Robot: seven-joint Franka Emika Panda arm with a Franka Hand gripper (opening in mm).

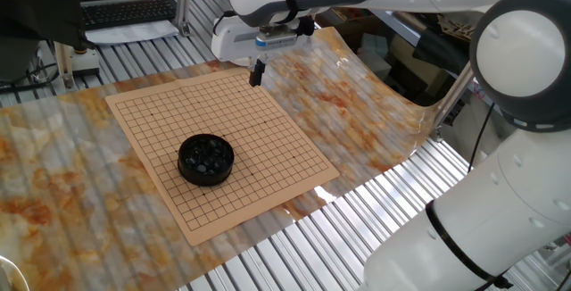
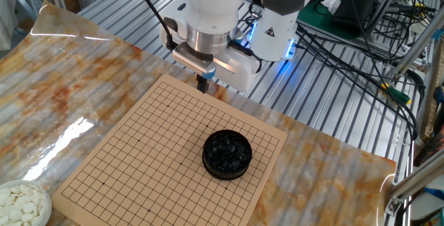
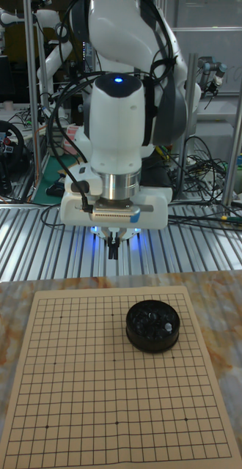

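A round black bowl (image 1: 206, 160) full of black stones stands upright on the gridded board (image 1: 268, 148). In the second exterior view the same bowl (image 2: 227, 154) lies toward the board's right side. My gripper (image 1: 256, 80) hangs above the board's far edge, well apart from the bowl. Seen from the front, the gripper (image 3: 113, 253) has its dark fingers together, and nothing shows between them. Its fingertips point down, clear of the board (image 3: 75, 383).
White stones fill a bowl (image 2: 23, 204) left of the board in the second exterior view. A marbled sheet (image 1: 71, 157) lies under the board, over a slatted metal table (image 1: 393, 202). Most of the board is bare. A keyboard (image 1: 129, 12) sits at the back.
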